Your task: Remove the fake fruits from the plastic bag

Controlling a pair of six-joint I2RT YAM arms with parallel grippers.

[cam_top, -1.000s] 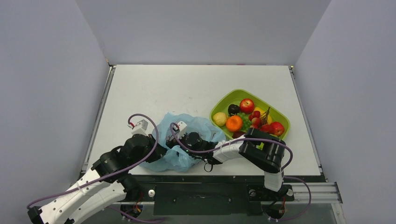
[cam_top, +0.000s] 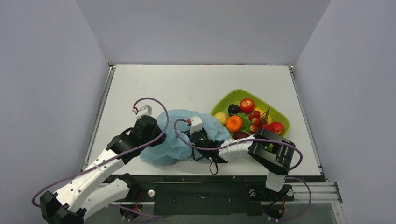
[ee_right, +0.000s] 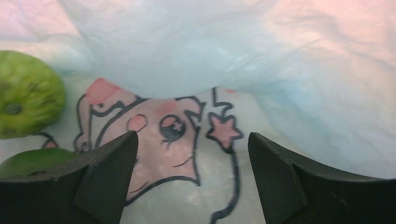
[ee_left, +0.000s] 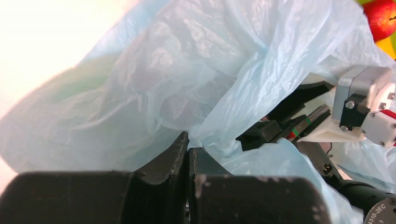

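Observation:
The crumpled light-blue plastic bag [cam_top: 170, 151] [ee_left: 116, 98] lies at the table's front middle. My left gripper is shut on a gathered fold of it. My right gripper stands open inside the bag, over its printed part, nothing between the fingers. Just left of its fingers, in the right wrist view, are a bumpy green fruit [ee_right: 28, 93] and a smooth darker green one [ee_right: 37, 161], partly behind a finger. From above, both grippers and the bag's contents are mostly hidden.
A green basket [cam_top: 224, 100] of fake fruits stands at the right, close to the bag and partly behind my right arm. The back and left of the white table [cam_top: 163, 84] are clear. Walls surround the back and sides.
My left gripper has moved toward the back and right, raising and spreading the bag. My right gripper has shifted rightward, and the bag covers more around it in the top view.

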